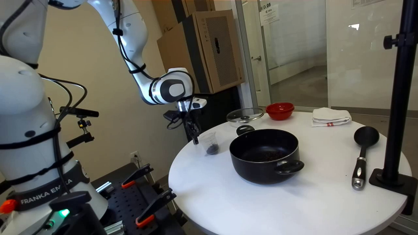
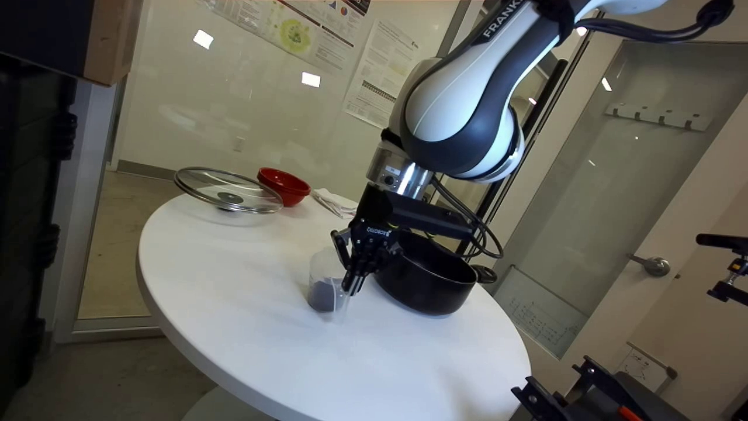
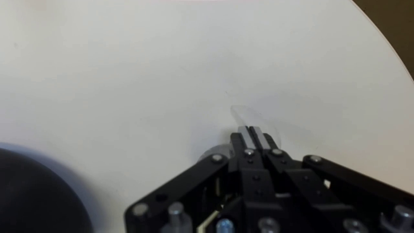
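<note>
A clear plastic cup (image 1: 210, 141) with dark contents at its bottom stands near the left edge of the white table. My gripper (image 1: 195, 141) is right beside it, fingertips low and pressed together. In exterior view 2 the gripper (image 2: 353, 285) overlaps one side of the cup (image 2: 324, 280). From the wrist, the gripper shows shut, with the cup's thin clear wall pinched between its fingers. A faint clear edge (image 3: 240, 110) lies just past the tips, and the fingers hide most of the cup.
A black two-handled pot (image 1: 262, 168), with some small reddish bits inside, stands close to the cup. Farther back are a glass lid (image 1: 245, 115), red bowls (image 1: 280, 111) and a folded white towel (image 1: 331, 117). A black ladle (image 1: 364, 148) lies far right. The front of the table is clear.
</note>
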